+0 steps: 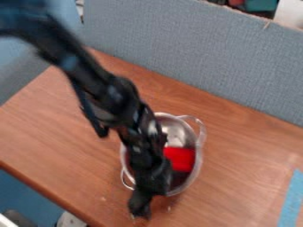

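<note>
A steel pot (192,131) with side handles stands on the wooden table, partly hidden by the black arm. A red cylindrical object (179,158) is inside it. My gripper (142,202) is blurred at the pot's near left side, low in the view, over or just beside the rim; its finger state is unclear.
The bare wooden table (249,168) is free to the left and right. A grey padded wall (207,58) runs along the back. A light blue strip (291,195) lies at the right edge.
</note>
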